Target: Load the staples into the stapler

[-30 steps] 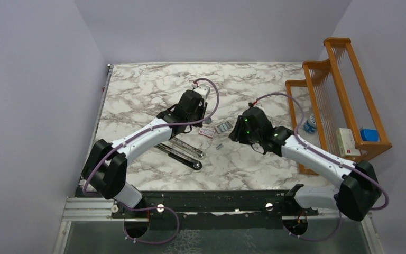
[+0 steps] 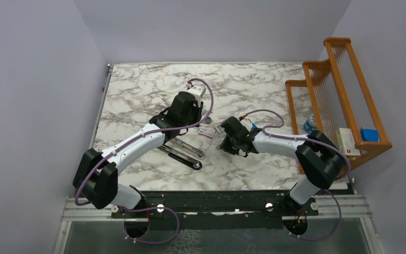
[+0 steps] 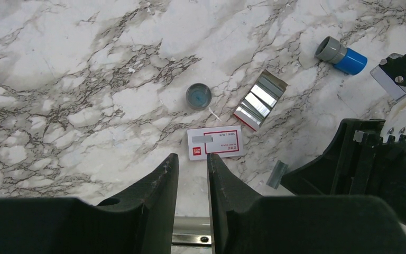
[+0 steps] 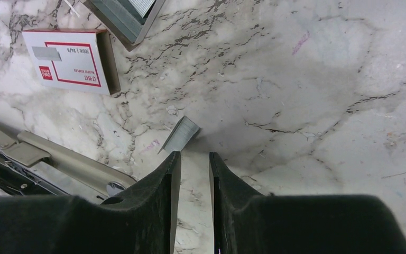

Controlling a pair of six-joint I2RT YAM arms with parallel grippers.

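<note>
A short grey strip of staples [image 4: 181, 135] lies alone on the marble, just beyond the left fingertip of my right gripper. That gripper is part open and nothing sits between its fingers. The stapler [image 2: 182, 152] lies opened out on the table, its metal channel and black body side by side; part of it shows at lower left in the right wrist view. My left gripper hovers over the table, part open and empty. Ahead of it are the white and red staple box sleeve [image 3: 215, 142] and the tray of staples [image 3: 260, 99].
A small round grey cap [image 3: 198, 96] stands by the sleeve. Farther right lies a grey and blue cylinder [image 3: 341, 55]. A wooden rack [image 2: 325, 90] with a bottle and boxes takes up the right side. The table's back is clear.
My right gripper has moved left and down toward the loose staple strip, which it partly covers in the top view. The left arm has drawn slightly left.
</note>
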